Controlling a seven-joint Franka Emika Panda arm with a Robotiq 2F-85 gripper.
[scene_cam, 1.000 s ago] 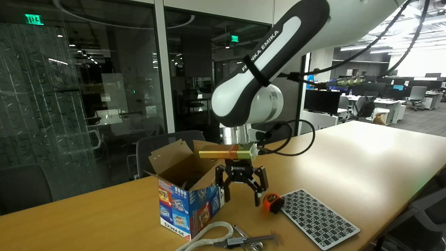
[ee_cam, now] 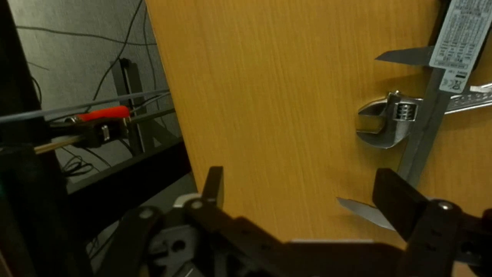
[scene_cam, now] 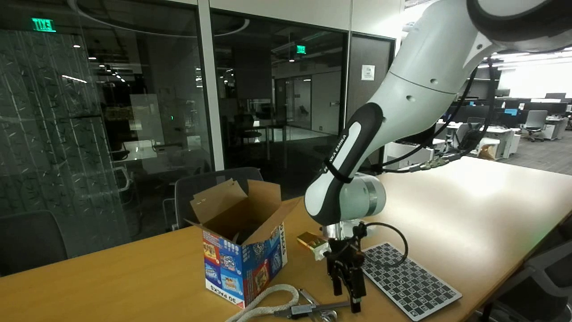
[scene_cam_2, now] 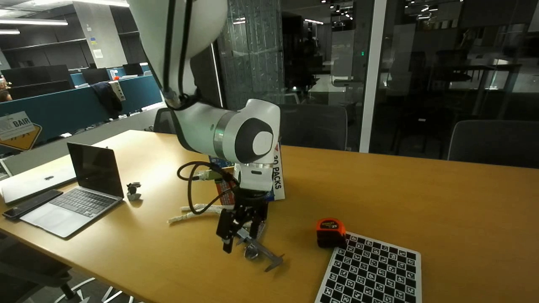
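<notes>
My gripper is low over the table, its fingers apart and nothing held between them. In the wrist view one finger is near the table's edge, while the other overlaps the lower end of a grey caliper. That caliper lies across a silver adjustable wrench, whose open head points left. Exterior view 2 shows the caliper and wrench right below and beside the gripper. Whether a fingertip touches the caliper, I cannot tell.
An open cardboard box stands behind a white rope. An orange tape measure touches the checkered board. A laptop sits farther off. Bare tabletop lies between the wrench and the table edge.
My gripper has come down from beside the box to the caliper's end, and has turned. It stays open. In exterior view 1 the arm now hides the tape measure.
</notes>
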